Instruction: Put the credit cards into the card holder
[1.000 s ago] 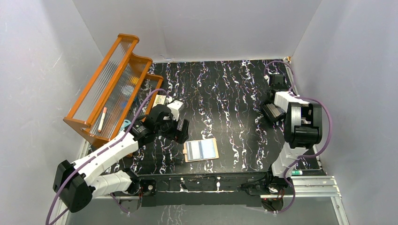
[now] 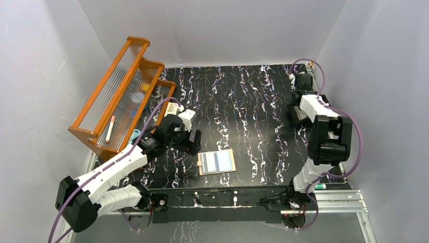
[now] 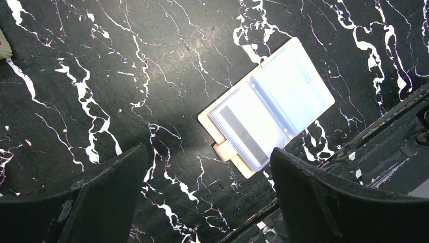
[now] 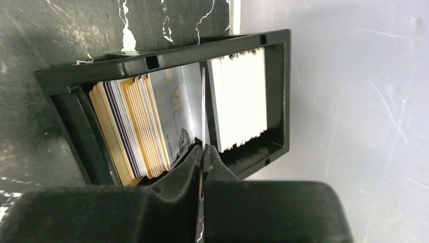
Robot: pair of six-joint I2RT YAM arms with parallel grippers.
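An open card holder [image 2: 216, 161], tan with clear sleeves, lies near the front edge; in the left wrist view it [image 3: 273, 101] is below my left gripper, which stands open and empty. At the right end of the table, a black box [image 4: 66, 121] holds rows of cards [image 4: 126, 121], some white, some gold and silver. Over it my right gripper is shut on a thin card [image 4: 204, 106], seen edge-on between the rows.
A wooden shelf unit [image 2: 101, 132] with small items fills the left of the table. The middle and back are clear. Walls stand close behind the box and around the table.
The right arm has shifted a little rightward and its wrist has moved slightly toward the back, the box partly under it. The left arm is nearly still.
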